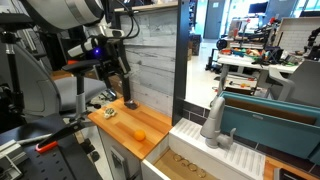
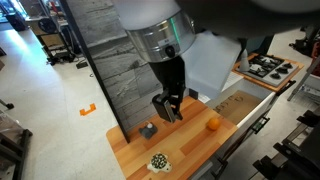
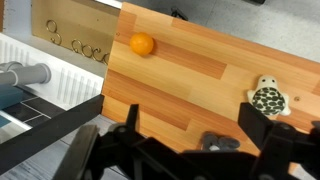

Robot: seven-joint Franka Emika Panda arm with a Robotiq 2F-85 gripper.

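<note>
My gripper hangs over the wooden top, its two dark fingers spread wide apart in the wrist view, with nothing held between them. A small orange ball (image 3: 141, 43) rests on the wood near the drawer side. Toward the other side lies a pale turtle-like toy (image 3: 269, 97) with a dark-spotted shell. Close to it, partly covered by the gripper, is a dark grey object (image 3: 218, 142); it stands near the grey wall panel (image 2: 120, 70) in the second exterior view. All three are clear of the fingers.
Beside the wooden top (image 1: 122, 127) is a white open tray (image 1: 180, 172) with several rings in it. A grey faucet (image 1: 213, 118) stands behind that, near a long teal box (image 1: 268, 127). A dark upright post (image 1: 181, 60) edges the panel. Bare wood lies between the small objects.
</note>
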